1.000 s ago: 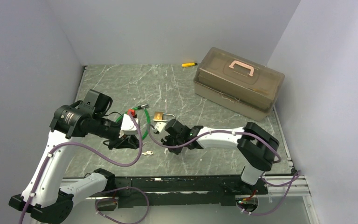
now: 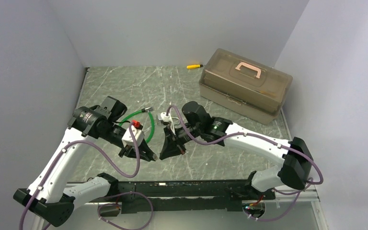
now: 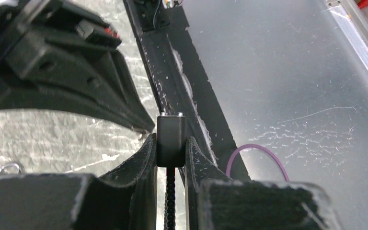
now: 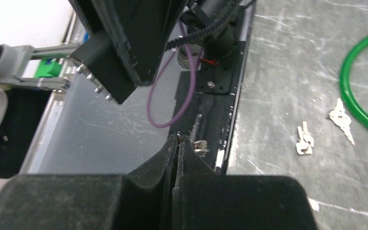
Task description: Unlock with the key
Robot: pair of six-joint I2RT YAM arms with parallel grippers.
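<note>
My left gripper is closed round a small black block (image 3: 170, 151) with silver pins on its end and a braided cable trailing back. My right gripper is shut. A small silvery piece (image 4: 200, 147) shows beside its tips; whether the fingers grip it, I cannot tell. In the top view both grippers' tips nearly meet at mid-table. Two loose keys show in the right wrist view, one (image 4: 304, 139) nearer the front edge, the other (image 4: 342, 120) by the green hose. My right arm's wrist hides most of the brass padlock.
The green hose (image 2: 152, 129) curves beside my left gripper. A brown toolbox (image 2: 244, 86) stands at the back right, a yellow tool (image 2: 194, 66) near it. The back left of the table (image 2: 124, 86) is bare. Purple tubes hang from both arms.
My right gripper has risen, covering most of the padlock. My left gripper has moved right and forward, bringing both tips close together.
</note>
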